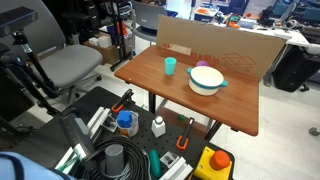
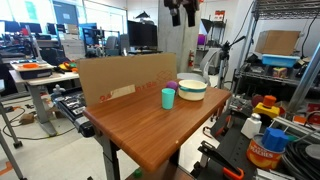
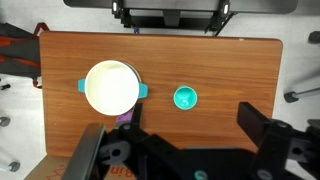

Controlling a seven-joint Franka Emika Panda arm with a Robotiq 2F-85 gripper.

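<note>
Above the wooden table, my gripper is high up and open, with empty space between its fingers. From the wrist view, the gripper looks down with its dark fingers spread at the lower left and right. A teal cup stands upright on the tabletop. To one side of it is a white pot with teal handles; its inside looks pale and empty. A small purple item sits close to the pot, partly covered by a gripper finger in the wrist view.
A brown cardboard panel stands along the table's back edge. In front, a dark bench carries a white bottle, a blue-topped container, a cable coil and a yellow item. Around the cup, the tabletop is largely clear.
</note>
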